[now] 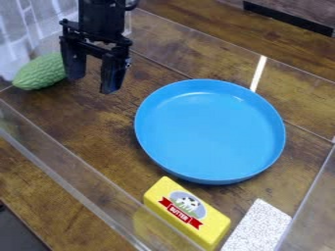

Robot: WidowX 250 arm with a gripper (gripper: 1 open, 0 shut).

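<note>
My black gripper (pixel 94 67) hangs at the upper left of the camera view, its fingers open and pointing down over the wooden surface. Just left of it lies a green, textured oblong object (pixel 39 71). A blue plate (pixel 210 130) fills the middle right. At the bottom, a yellow butter box (pixel 186 212) with a red label lies on its side, with a white speckled block (pixel 257 231) to its right.
The wooden table (pixel 72 157) is otherwise bare at the left and along the back. Clear walls edge the lower left and right. A white strip (pixel 257 74) shows at the upper right.
</note>
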